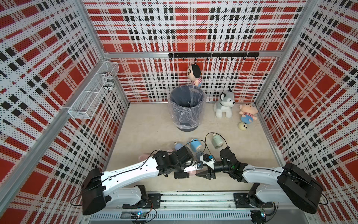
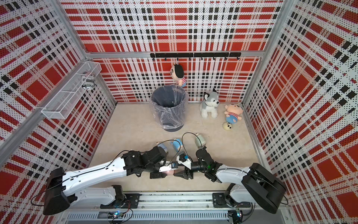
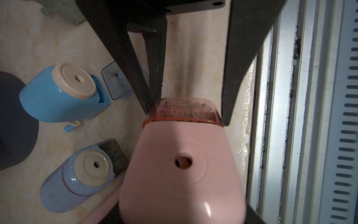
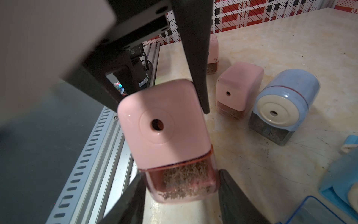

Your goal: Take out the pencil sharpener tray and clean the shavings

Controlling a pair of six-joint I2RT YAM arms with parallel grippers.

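My left gripper is shut on the body of a pink pencil sharpener [image 3: 182, 194], holding it above the table near the front edge. The sharpener's clear reddish tray [image 4: 186, 181], with shavings inside, sits at the base of the body along a red-orange rim. My right gripper has one finger on each side of that tray, very close to its walls; whether both fingers press on it cannot be made out. In the top left view the two grippers meet nose to nose and mostly hide the sharpener.
Beyond them stands a lined bin [image 1: 186, 121]. On the table lie a blue sharpener [image 3: 44, 95], an empty clear tray [image 3: 115, 80], a lavender sharpener [image 3: 56, 190], a green one [image 1: 217, 140] and two other pink ones [image 4: 244, 76]. Plush toys sit at the back right.
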